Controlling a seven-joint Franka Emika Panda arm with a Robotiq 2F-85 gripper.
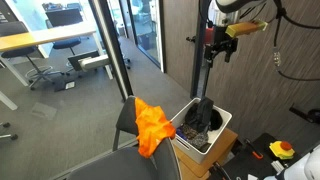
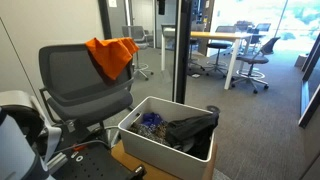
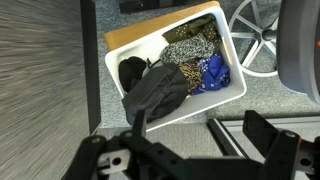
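Observation:
High above a white bin hangs my gripper, pointing down. Its two dark fingers stand wide apart in the wrist view, with nothing seen between them. Inside the bin lie a black cloth, a leopard-patterned cloth, a grey patterned cloth and a blue cloth. The black cloth rises over the bin's rim in the second exterior view. An orange cloth is draped over the top of a chair back, outside the bin.
The dark chair stands close beside the bin. A brown wooden surface lies under and around the bin. A dark post rises behind it, and a wood-grain panel stands near the arm. Tables and other chairs are farther off.

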